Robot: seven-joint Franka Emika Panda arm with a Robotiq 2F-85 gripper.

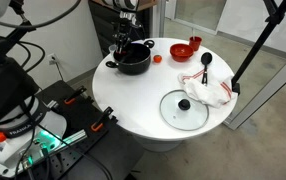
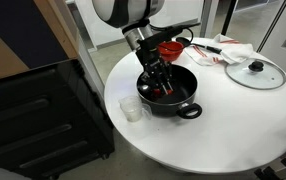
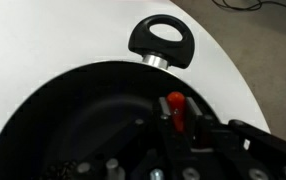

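Note:
A black two-handled pot point(image 1: 135, 62) stands near the far left edge of the round white table. In the wrist view the dark inside of the pot point(image 3: 78, 115) fills much of the picture, with one looped handle point(image 3: 161, 40) at the top. My gripper is shut on a small red object point(image 3: 177, 103), close to the pot's rim on the handle side. From the other side, my gripper point(image 2: 161, 88) hangs over the pot point(image 2: 188, 88), with some red showing near its fingers. The arm hides part of the pot's inside.
A small orange-red round thing point(image 1: 158, 58) lies right of the pot, with red bowls point(image 1: 183, 50) behind. A black ladle point(image 1: 206, 62) rests by a striped towel point(image 1: 208, 85); a glass lid point(image 1: 184, 110) lies nearer. A clear cup point(image 2: 131, 107) stands beside the pot. The table's front is clear.

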